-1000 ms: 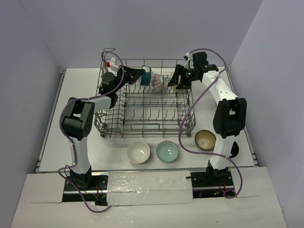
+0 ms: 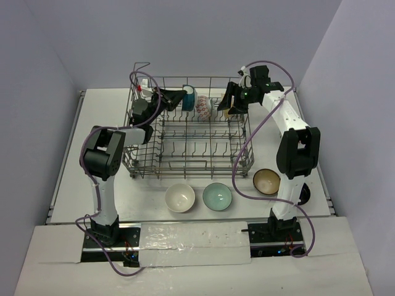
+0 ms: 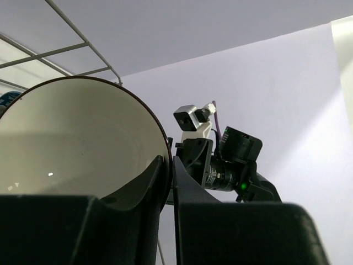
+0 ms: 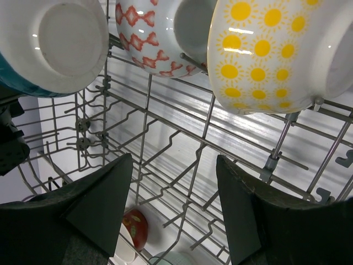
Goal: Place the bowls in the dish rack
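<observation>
At the back of the dish rack (image 2: 185, 161), my left gripper (image 2: 183, 94) is shut on the rim of a teal bowl (image 2: 189, 103). In the left wrist view the bowl's pale inside (image 3: 83, 141) and dark rim fill the left side, the rim pinched between the fingertips. The bowl is tipped on its side; whether it rests on the rack cannot be told. Beside it stand a red-patterned bowl (image 4: 149, 33) and a yellow-sun bowl (image 4: 259, 55), both on their sides. My right gripper is open over the wires, nothing between its fingers, near the yellow-sun bowl.
In front of the rack sit a cream bowl (image 2: 180, 198) and a green bowl (image 2: 217, 197). A brown bowl (image 2: 266, 182) and a dark bowl (image 2: 305, 194) lie at front right, close to the right arm. The rack's middle and front rows are empty.
The left gripper and the teal bowl have shifted very slightly left. My right arm looks almost still, and the other bowls stay where they were.
</observation>
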